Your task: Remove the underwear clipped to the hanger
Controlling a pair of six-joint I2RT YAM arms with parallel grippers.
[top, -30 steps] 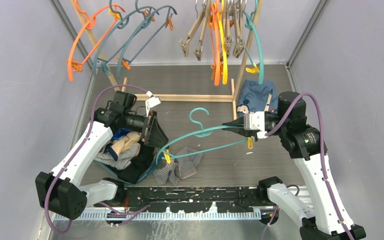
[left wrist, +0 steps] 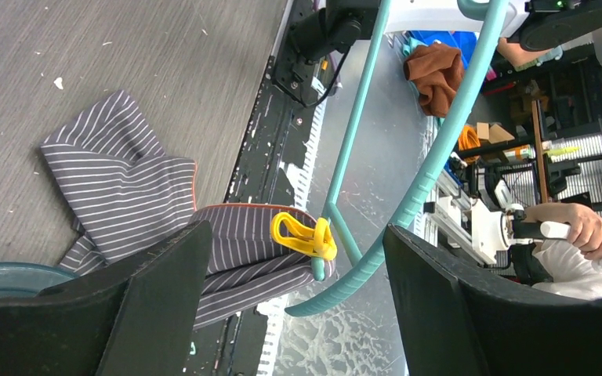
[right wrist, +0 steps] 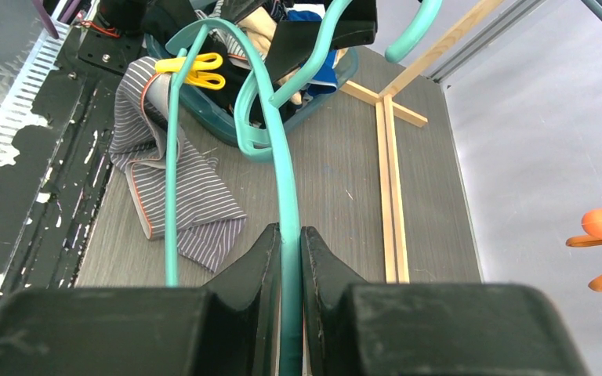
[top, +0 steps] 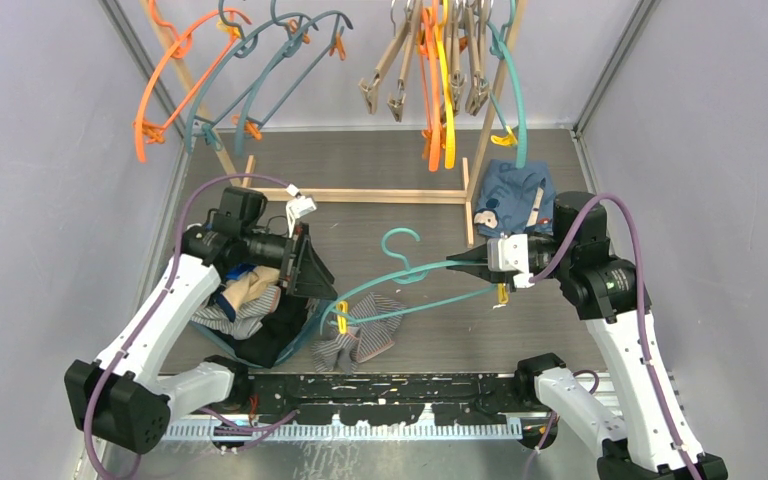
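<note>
A teal hanger (top: 385, 278) is held up by my right gripper, which is shut on its upper bar near one end. Striped grey underwear (top: 366, 330) hangs from the yellow clip (left wrist: 310, 236) at the hanger's other end, and in the left wrist view the striped cloth (left wrist: 129, 188) spreads out below. My left gripper stands open. The hanger's end and the clip show between its fingers in that view, and nothing is gripped. A second yellow clip (top: 502, 293) sits on the hanger by my right gripper, with no cloth on it.
A teal basket (top: 300, 345) full of clothes stands under the left arm. Several hangers (top: 438, 90) hang on the wooden rack (top: 360, 196) at the back. Blue cloth (top: 512, 192) lies on the floor at the back right. The middle floor is mostly clear.
The hanger's clipped end has shifted slightly right and the right gripper a little nearer the front. My left gripper moved slightly left, staying open. The underwear hangs on at the clip.
</note>
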